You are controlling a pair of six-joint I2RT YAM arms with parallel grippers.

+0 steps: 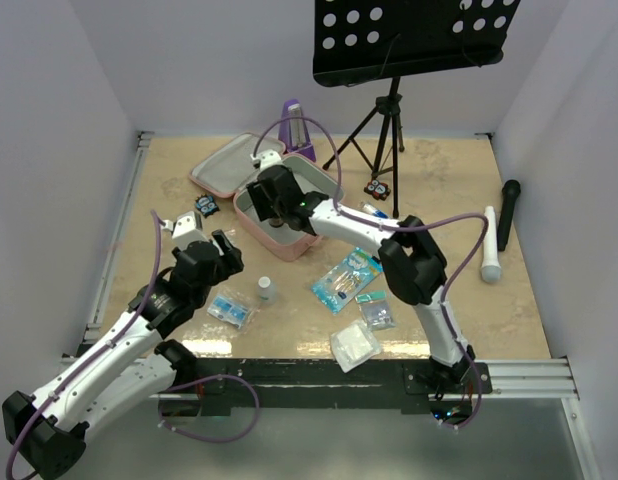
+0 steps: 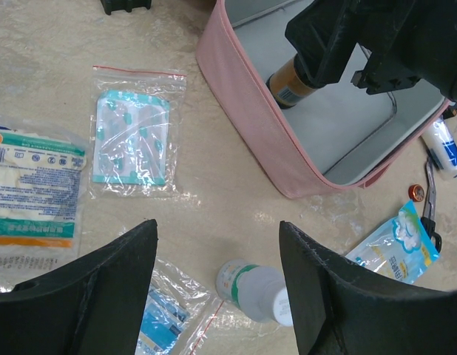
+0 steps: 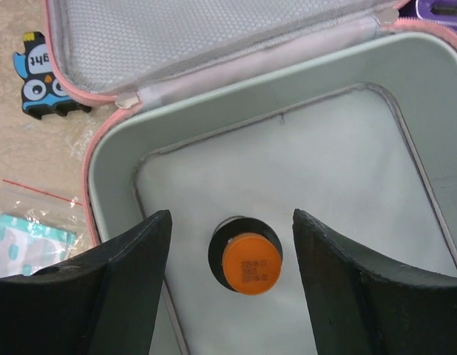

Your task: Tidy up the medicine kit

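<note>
The orange-capped brown bottle stands upright on the floor of the pink-rimmed case, near its side wall; its brown body [image 2: 290, 83] shows in the left wrist view. Around and above it, my right gripper is open, with a gap on both sides of the bottle. The case [image 1: 257, 228] has its lid [image 1: 227, 165] folded back. My left gripper is open over the table, nothing held. Beyond its fingers are a white bottle [image 2: 254, 290] and a bag with a blue pack [image 2: 162, 322].
Bagged patches [image 2: 132, 137] and a larger dressing pack [image 2: 36, 192] lie left of the case. In front are a blue packet [image 1: 347, 280], a grey-blue bag [image 1: 376, 310] and a white pack [image 1: 355, 344]. A black stand [image 1: 389, 110] rises behind; microphones [image 1: 491, 245] lie right.
</note>
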